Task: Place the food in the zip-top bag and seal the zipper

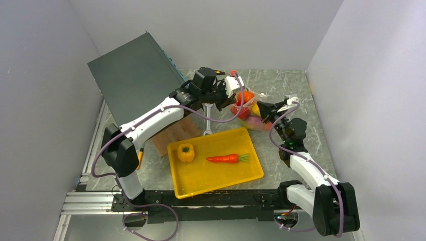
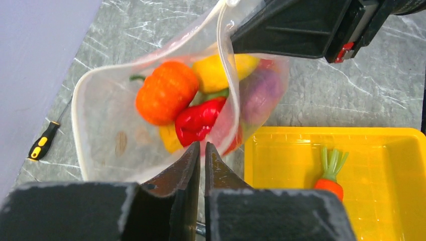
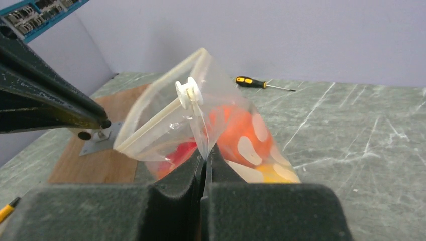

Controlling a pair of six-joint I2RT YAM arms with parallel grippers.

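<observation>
The clear zip top bag (image 2: 100, 115) lies with its mouth wide open toward the left. Inside are an orange pumpkin (image 2: 167, 93), a red pepper (image 2: 198, 120), yellow food (image 2: 213, 73) and a purple piece (image 2: 261, 93). My right gripper is shut on the bag, its film drawn together at the fingertips just under the white slider (image 3: 189, 92). Left of the bag, my left gripper has its fingers almost together with a narrow slit between. The bag's rim passes behind those tips; no film clearly shows between them.
A yellow tray (image 1: 216, 181) in front holds a yellow pepper (image 1: 186, 152) and a carrot (image 1: 226, 158). A wrench (image 1: 208, 120) and wooden board (image 1: 173, 135) lie left of the bag. Beyond the bag is a screwdriver (image 2: 46, 140). Right of it, the table is bare.
</observation>
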